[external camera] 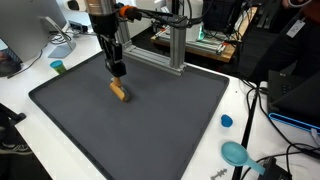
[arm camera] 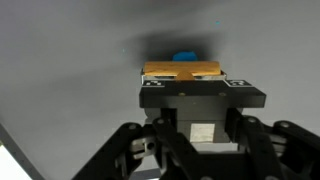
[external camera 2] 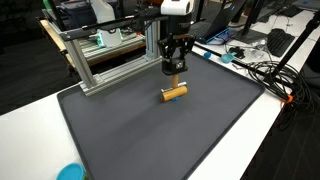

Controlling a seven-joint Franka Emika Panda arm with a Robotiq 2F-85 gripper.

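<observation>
A small wooden mallet stands below my gripper point(external camera 2: 176, 68), its orange-brown head point(external camera 2: 174, 95) lying sideways and its short handle point(external camera 2: 176, 79) pointing up. My gripper point(external camera: 117, 72) is shut on the upper part of that handle. In the wrist view, the mallet head point(arm camera: 164, 69) spans the space just beyond the fingers, with a bit of blue point(arm camera: 185, 57) behind it. The head is at or just above the dark mat; a gap is hard to judge. My fingers hide the handle's top.
The dark mat point(external camera: 165, 130) is mostly clear around the mallet. A blue piece point(external camera: 226, 121) and a teal cup point(external camera: 237, 154) stand off to one side. Beside the mat's far edge is a metal rail point(external camera 2: 118, 78); a green-topped cup point(external camera: 58, 67) sits near a corner.
</observation>
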